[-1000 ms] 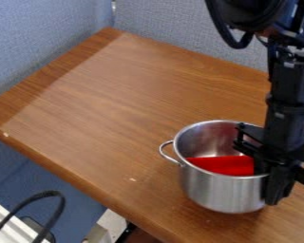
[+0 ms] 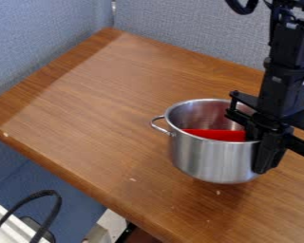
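Observation:
A steel pot (image 2: 205,157) with a looped side handle stands on the wooden table toward the right front, a red object (image 2: 218,134) inside it. My black gripper (image 2: 256,128) is at the pot's right rim, its lower parts overlapping the rim and upper wall. The fingertips are hard to make out against the pot and the dark arm; I see nothing clearly held between them.
The wooden table (image 2: 79,90) is clear at the left and back. Grey-blue padded walls border it. At the lower left, below the table's edge, are a white object and a black cable.
The pot shifted slightly left and toward the back over the last second. My arm moved along with it at its right side.

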